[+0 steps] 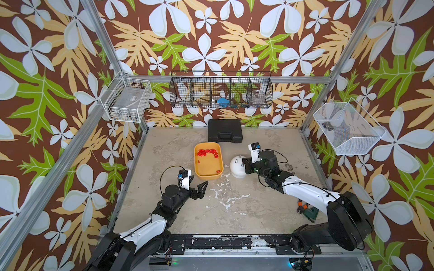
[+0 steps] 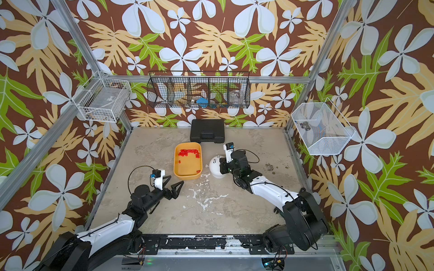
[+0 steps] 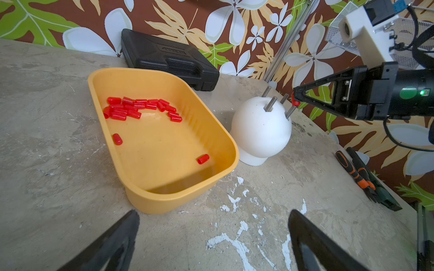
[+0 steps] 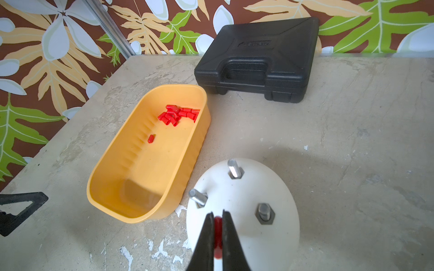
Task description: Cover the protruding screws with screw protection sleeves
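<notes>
A white dome [image 3: 260, 126] with several upright screws [image 4: 234, 168] sits right of a yellow bin [image 1: 208, 169] holding several red sleeves [image 3: 118, 115]. My right gripper is at the dome, shut on a red sleeve, which in the left wrist view sits at the top of one of the screws; I cannot tell how far it is over it. The other screws that show are bare. My left gripper stands open and empty over the bare table, in front of and left of the bin.
A black case [image 2: 207, 128] lies behind the bin. Pliers and other tools [image 3: 361, 176] lie at the right edge. Wire baskets [image 1: 126, 101] hang on the frame. The front middle of the table is clear.
</notes>
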